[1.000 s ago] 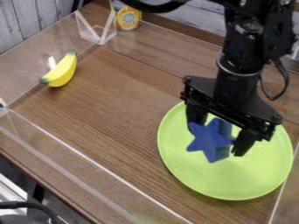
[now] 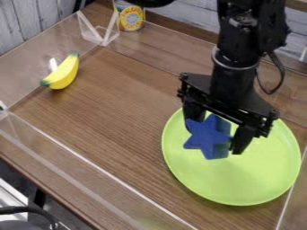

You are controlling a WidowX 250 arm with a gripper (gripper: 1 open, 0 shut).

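My black gripper [image 2: 217, 121] stands open over a green plate [image 2: 240, 180] at the right of the camera view, its fingers around the upper part of a blue star-shaped block [image 2: 206, 138]. The block rests on or just above the plate, its top partly hidden by the fingers; whether they touch it I cannot tell.
A yellow banana [image 2: 63, 72] lies at the left of the wooden table [image 2: 96, 144], near a clear side panel. A yellow can [image 2: 131, 17] stands at the back. The middle and left of the table are mostly clear.
The gripper has moved slightly up and left over the last second, and the blue block appears shifted a little up and left with it.
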